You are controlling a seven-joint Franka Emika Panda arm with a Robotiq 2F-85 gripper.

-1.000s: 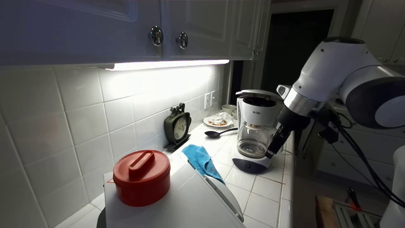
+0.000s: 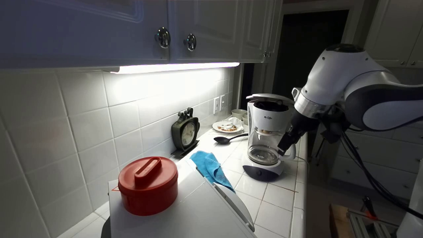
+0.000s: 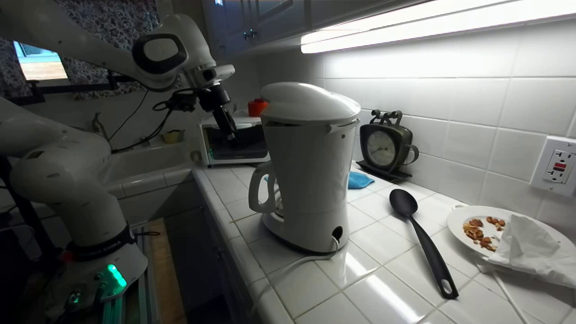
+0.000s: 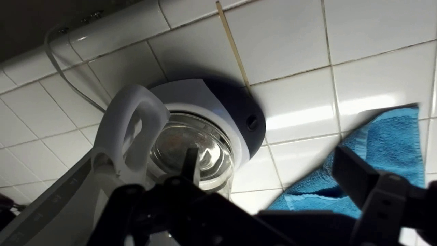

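Note:
My gripper is open, its two fingers far apart and nothing between them. In exterior view 1, the gripper [image 2: 282, 148] points down in front of the white coffee maker [image 2: 270, 117], near the glass carafe [image 2: 260, 139]. The carafe's white handle [image 4: 141, 117] appears left of both fingers in the wrist view; one finger overlaps the carafe glass [image 4: 174, 141]. Whether it touches is unclear. From behind, the coffee maker [image 3: 310, 173] stands upright on the counter, with my gripper [image 3: 232, 135] above its handle side. The lid [image 2: 269, 97] looks slightly raised.
A blue cloth [image 2: 212, 168] lies near the toaster oven [image 3: 237, 143], which bears a red lidded pot [image 2: 148, 186]. A black spoon [image 3: 426, 243], a plate with nuts [image 3: 470, 216] and a dark clock [image 2: 185, 133] stand along the wall side. The power cord [image 3: 294, 263] crosses the counter.
In exterior view 1 the arm has shifted left and the gripper tips are slightly higher. The carafe handle, mostly hidden before, now shows beside the gripper. The coffee maker stays in place.

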